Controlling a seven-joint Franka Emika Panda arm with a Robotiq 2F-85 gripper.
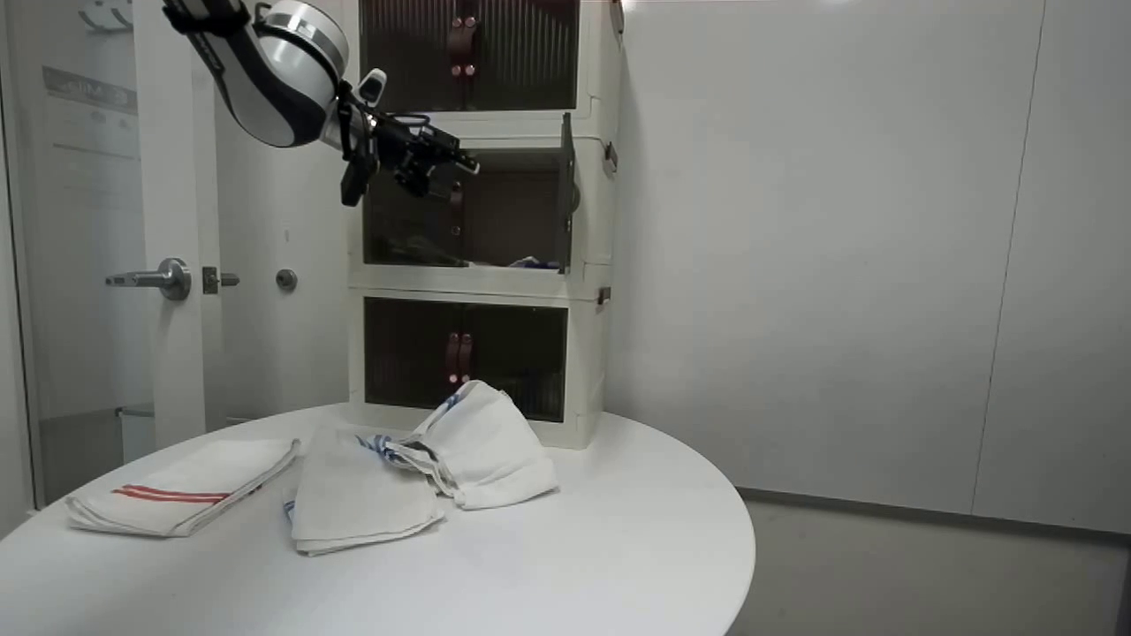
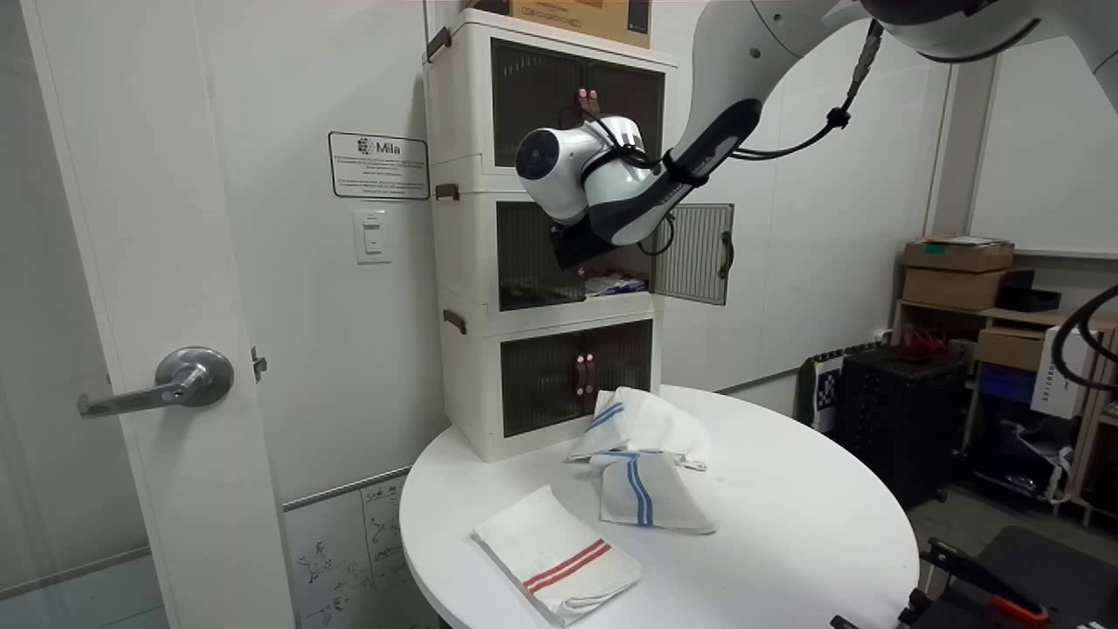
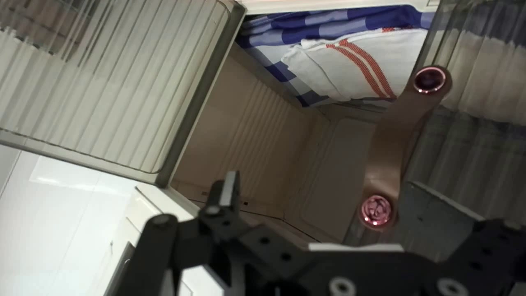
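Note:
My gripper hangs in front of the cabinet's middle compartment, its fingers spread wide apart. Between them in the wrist view, one finger at left and the other at right, no held object shows. The right cabinet door is swung outward; the left door stays closed, with its brown handle near my right finger. Whether finger and handle touch, I cannot tell. Inside the compartment lie a white towel with red stripes and a blue checked cloth.
On the round white table lie a red-striped towel, a folded blue-striped towel and a crumpled one against the lower compartment. The table's right side is bare. A cardboard box tops the cabinet.

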